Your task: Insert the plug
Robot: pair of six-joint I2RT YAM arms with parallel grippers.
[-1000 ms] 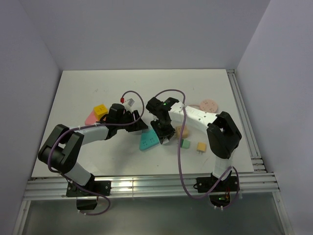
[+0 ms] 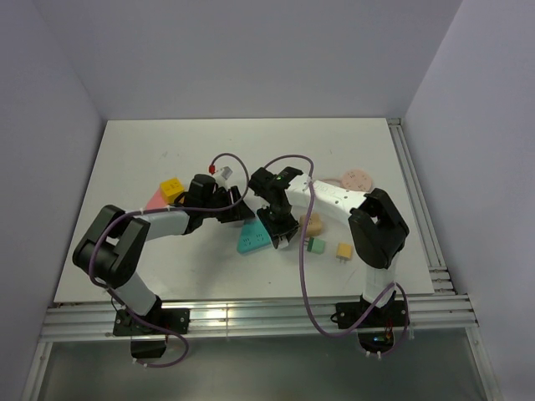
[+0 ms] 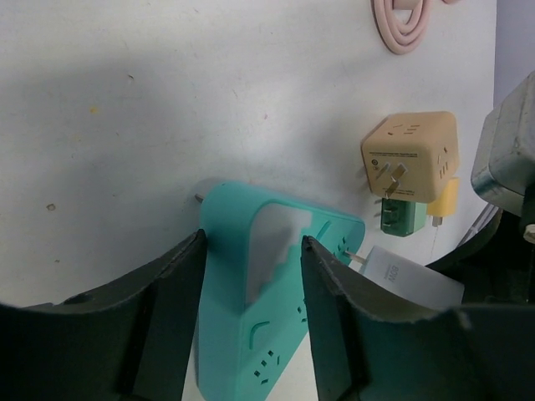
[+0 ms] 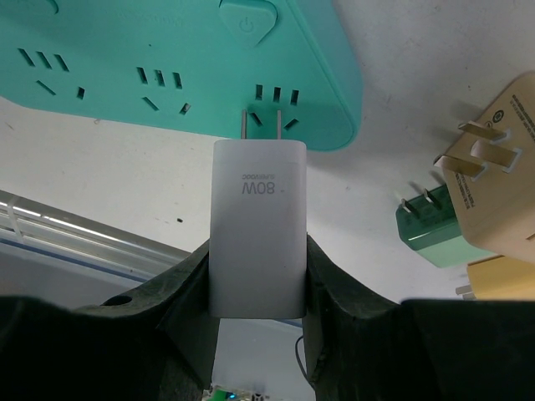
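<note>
A teal power strip (image 3: 276,326) lies between the fingers of my left gripper, which is shut on it. My right gripper is shut on the body of a white plug (image 4: 257,192) marked 80W. Its two prongs point at the strip's socket face, and in the right wrist view their length shows in front of the strip (image 4: 192,50). The prong tips appear just left of the two slanted slots at one end of the strip; whether they touch the face cannot be told. From above, both grippers partly cover the strip (image 2: 254,237).
Right of the strip lie a tan adapter (image 4: 501,167), a green plug (image 4: 435,225) and a yellow plug (image 2: 344,251). A pink coiled cord (image 2: 357,181) rests farther back. At the left is a yellow block (image 2: 171,189). The table's front middle is clear.
Both arms have shifted only slightly, the right elbow a little to the left. The plug stays in the right gripper beside the strip.
</note>
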